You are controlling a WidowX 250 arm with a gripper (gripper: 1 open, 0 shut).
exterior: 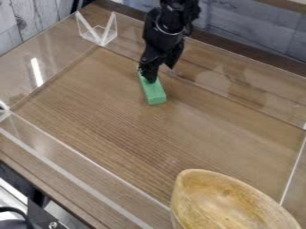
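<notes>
My black gripper (pixel 155 64) hangs open at the upper middle of the camera view, low over the upper end of a green block (pixel 153 92), which lies lengthwise on the wooden table (pixel 107 143). Whether the fingertips touch the block is too small to tell.
A yellow bowl (pixel 227 206) sits at the lower right. Clear plastic brackets stand at the upper left and left edge. The middle and right of the table are otherwise clear.
</notes>
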